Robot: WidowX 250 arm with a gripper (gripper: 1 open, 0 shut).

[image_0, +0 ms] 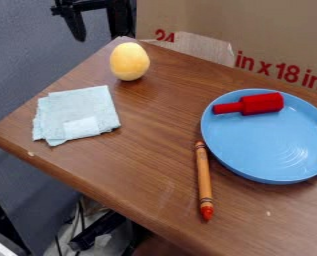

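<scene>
My black gripper [79, 25] is at the top left, above and beyond the table's far corner, partly out of view; whether it is open or shut is unclear. A yellow egg-shaped object [130, 62] stands near that corner. A folded pale blue cloth [75, 108] lies at the left. On the right, a red rolling-pin-like object [260, 104] rests on a blue plate [268, 150]. An orange crayon [204, 182] with a red tip lies just left of the plate.
A cardboard box [241, 35] stands behind the wooden table [134, 175]. The middle of the table, between cloth and crayon, is clear. The table's left edge drops to the floor.
</scene>
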